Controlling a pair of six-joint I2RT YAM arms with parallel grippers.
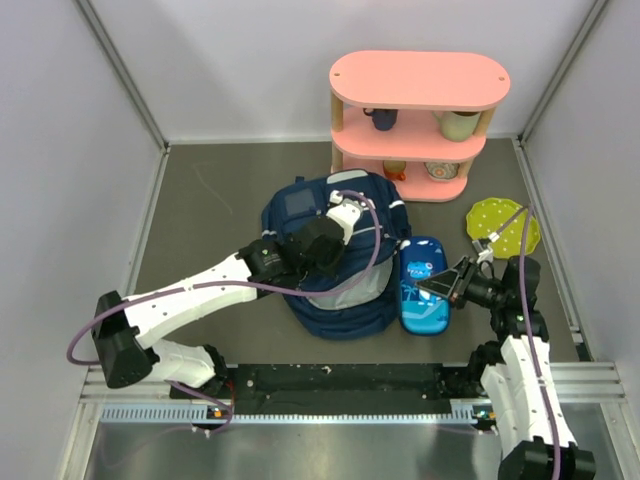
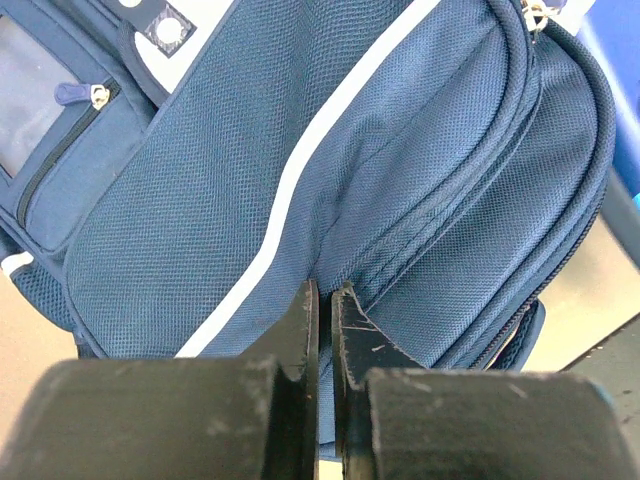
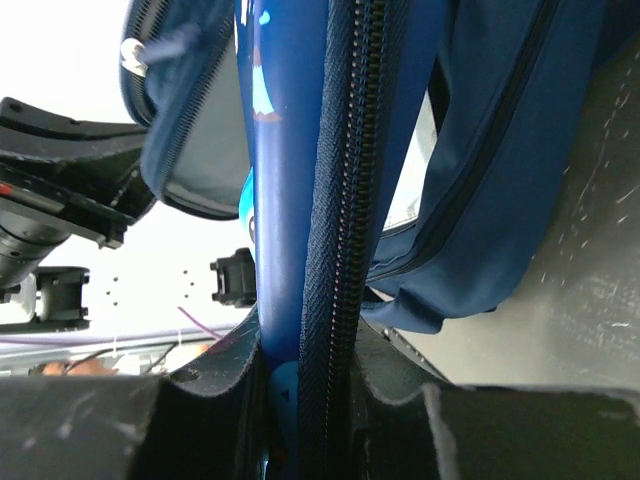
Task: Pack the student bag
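A dark blue backpack (image 1: pixel 300 210) lies on the grey table, its front flap pulled up so a pale lining (image 1: pixel 365 291) shows in the opening. My left gripper is shut on the flap's fabric, close to its white stripe (image 2: pixel 262 250). Against the bag's right side, a blue zippered case (image 1: pixel 425 290) stands out with its lighter blue print. My right gripper is clamped on this case, whose zipper (image 3: pixel 350 190) runs between the fingers. In the right wrist view, the case covers part of the bag.
A yellow-green plate (image 1: pixel 495 222) rests at the right, behind the right arm. Behind the bag stands a pink shelf (image 1: pixel 420 78) holding a dark mug (image 1: pixel 383 119) and other crockery. Bare table (image 1: pixel 200 210) lies to the bag's left.
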